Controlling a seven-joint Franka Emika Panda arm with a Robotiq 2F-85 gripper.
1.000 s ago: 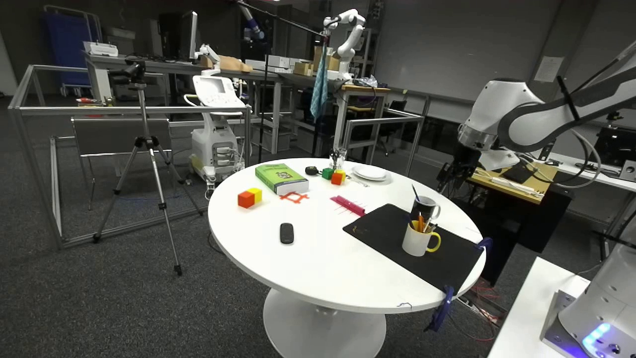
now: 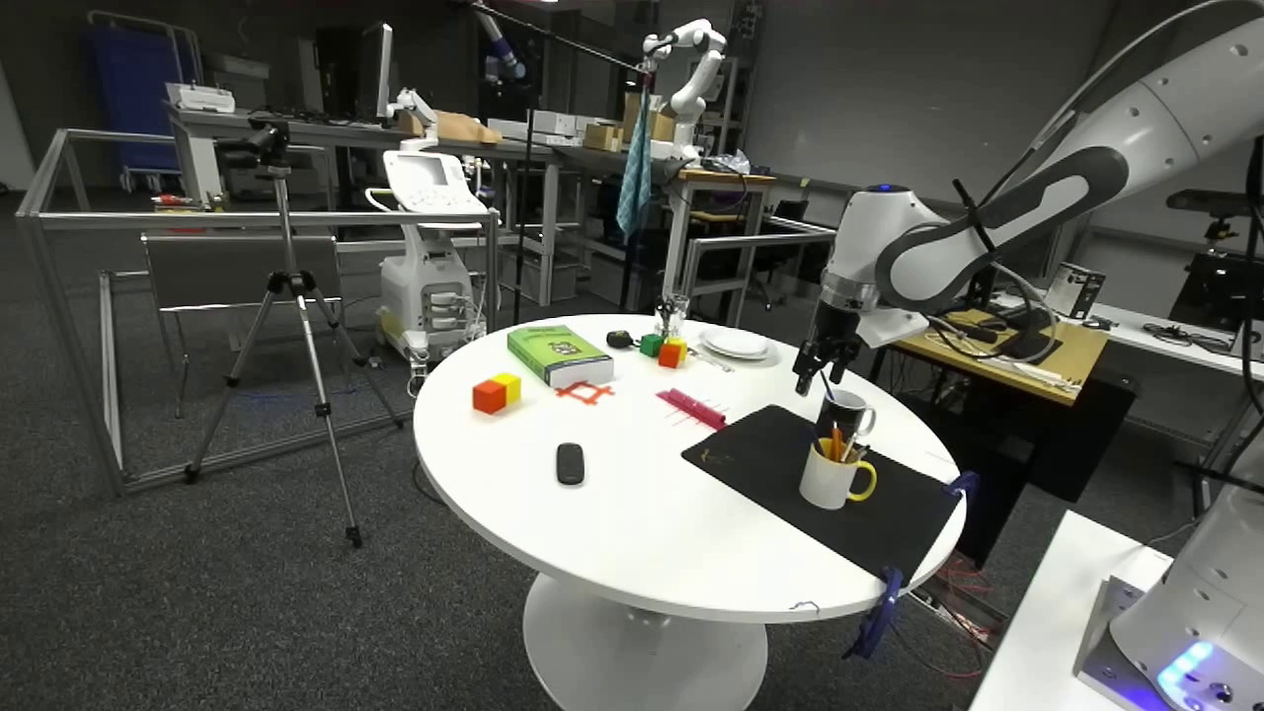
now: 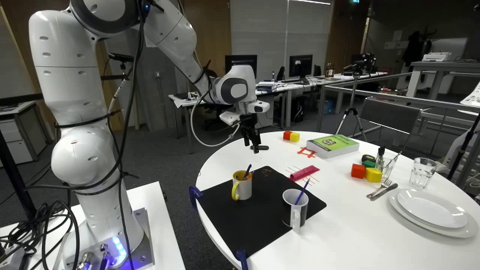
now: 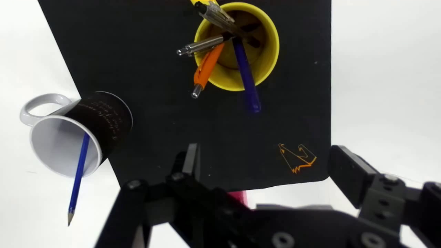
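My gripper (image 2: 820, 369) hangs above the table, fingers spread and nothing between them. In the wrist view the gripper spans the mat's edge, where an orange drawing shows. A white mug with a yellow inside and handle (image 3: 243, 189) stands on the black mat (image 3: 270, 211), holding several pens. Beside it, partly over the mat's edge, is a dark mug with a white inside and handle (image 4: 108, 120). A blue pencil (image 4: 79, 177) leans out of the dark mug, tip outward. Both mugs are apart from my fingers.
A pink object (image 3: 304, 173), a green book (image 2: 559, 355), coloured blocks (image 3: 358, 171), white plates (image 3: 396, 202), cutlery, glasses and a black remote-like object (image 2: 570, 463) lie around the table. Blue clamps (image 2: 874, 616) grip the mat's side at the table edge. The table's front left is largely clear.
The arm has swung left in exterior view 1, bringing the gripper from beyond the table's edge to over the table near the dark mug. The mugs and other objects have not moved.
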